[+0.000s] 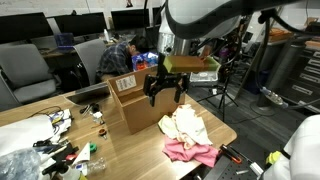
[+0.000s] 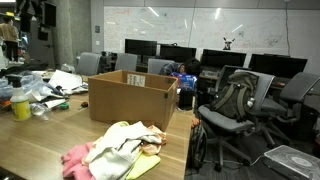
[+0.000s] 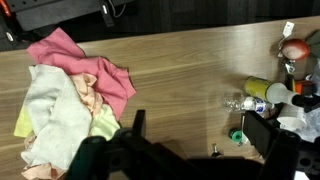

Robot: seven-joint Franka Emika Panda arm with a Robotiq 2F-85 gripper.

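Observation:
My gripper (image 1: pixel 166 98) hangs high above the wooden table, its fingers apart and nothing between them. In the wrist view, the two dark fingers (image 3: pixel 139 121) frame bare wood. A heap of cloths lies on the table near its edge: a pink cloth (image 3: pixel 75 60), a white cloth (image 3: pixel 55 105) and a yellow-green one (image 3: pixel 104 122). An open cardboard box (image 2: pixel 128 100) stands behind the cloths in the second exterior view; its inside is mostly hidden.
Small bottles and tools, among them a yellow can (image 3: pixel 257 87), clutter one side of the table. A clear plastic bag (image 1: pixel 20 163) lies at the near left. Bare wood separates the clutter from the cloths.

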